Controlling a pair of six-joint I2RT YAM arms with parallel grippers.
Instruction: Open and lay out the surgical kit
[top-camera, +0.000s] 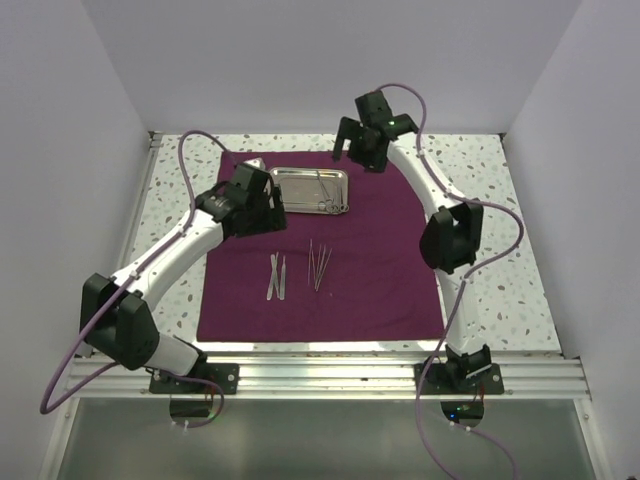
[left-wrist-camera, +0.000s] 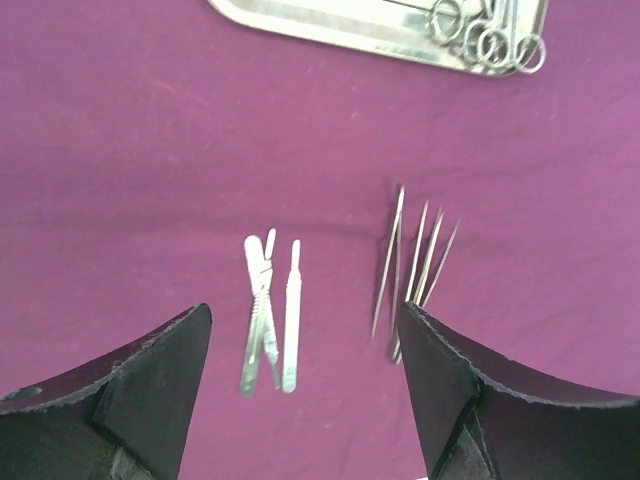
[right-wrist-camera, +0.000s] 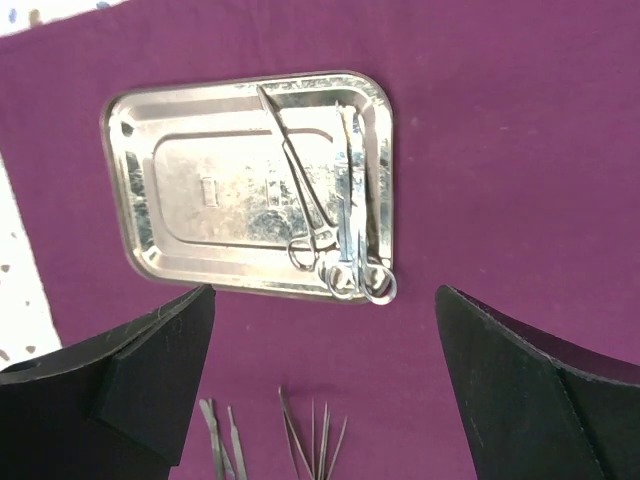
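A shallow metal tray (top-camera: 305, 172) lies at the back of the purple cloth (top-camera: 390, 280). Several ringed scissor-like instruments (right-wrist-camera: 350, 200) rest along its right side, some handle rings lapping over the rim. In front of the tray, slim scalpel handles (left-wrist-camera: 291, 315) lie on the cloth, two of them crossed. To their right is a group of tweezers (left-wrist-camera: 420, 265). My left gripper (top-camera: 278, 210) hovers at the tray's front left, open and empty. My right gripper (top-camera: 343, 140) is at the tray's back right, above the surface, also open with nothing between its fingers.
Speckled white table (top-camera: 510, 290) borders the cloth on both sides. The cloth's right half and front are bare. A metal rail (top-camera: 320, 370) runs along the front edge, and grey walls stand at the sides and back.
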